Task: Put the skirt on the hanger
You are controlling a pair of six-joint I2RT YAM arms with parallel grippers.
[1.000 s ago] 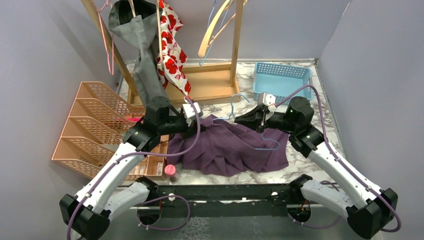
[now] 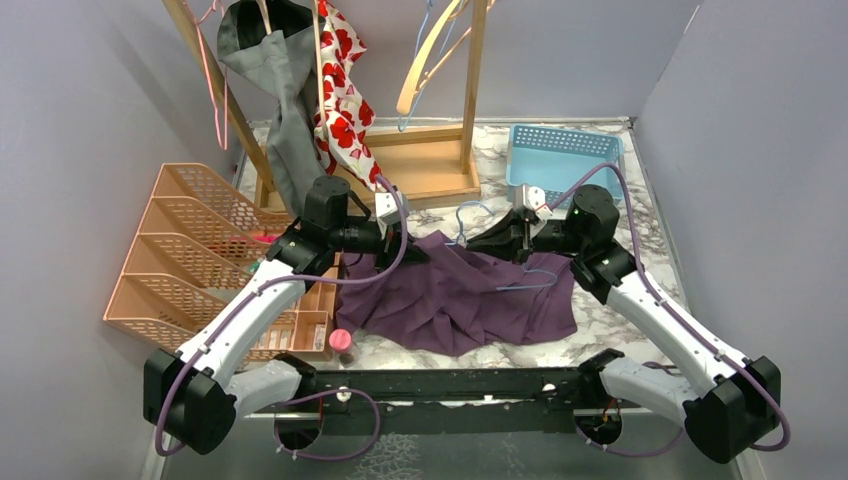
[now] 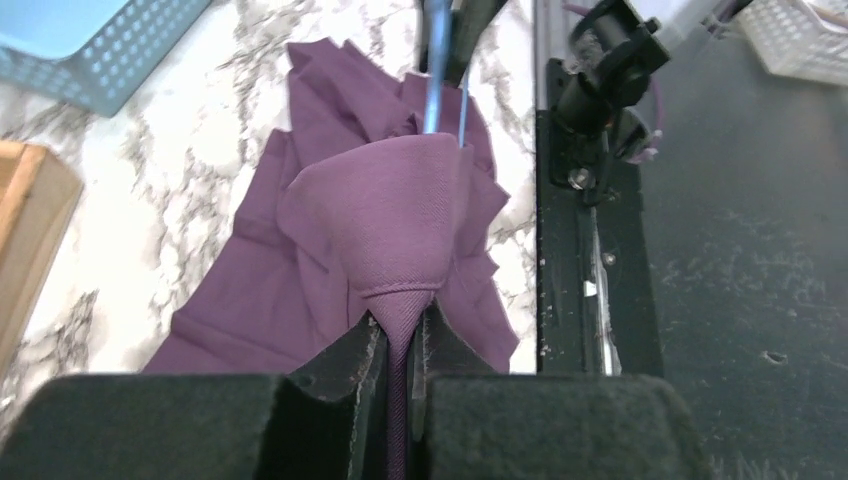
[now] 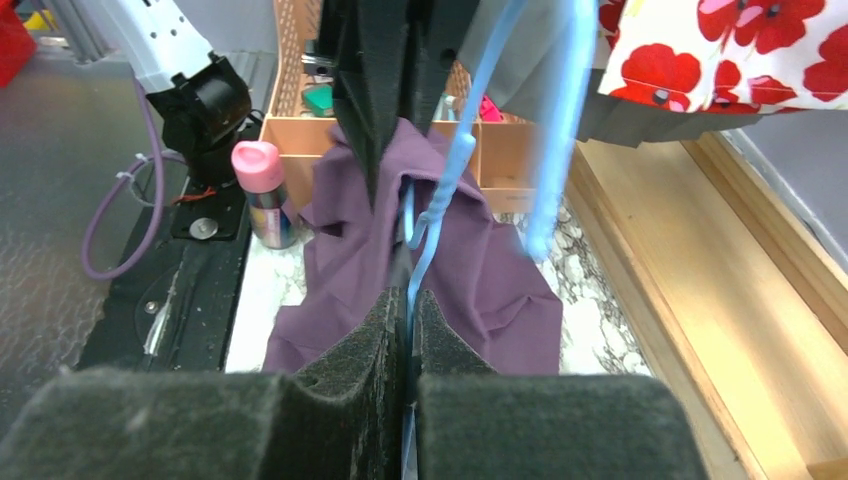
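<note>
The purple skirt [image 2: 470,300] spreads over the marble table, and its left upper edge is lifted. My left gripper is shut on a fold of its waistband, which stands up between the fingers. Facing it, my right gripper is shut on the light blue hanger [image 4: 455,165], whose wire runs up between the fingertips. In the top view the hanger's hook [image 2: 475,208] points toward the back, and one end shows over the skirt's right part. The other end reaches in at the lifted waistband in the right wrist view; how deep it sits is hidden.
A wooden rack [image 2: 420,165] stands behind with a grey garment [image 2: 290,120] and a red-flowered garment [image 2: 345,100] hanging. At left is an orange compartment organizer [image 2: 190,260], with a pink-capped bottle [image 2: 341,342] beside it. A blue basket [image 2: 565,150] occupies the back right.
My left gripper has shifted right, carrying the skirt's edge toward the hanger. My right gripper has moved only slightly, and the hanger's hook has shifted a little to the left.
</note>
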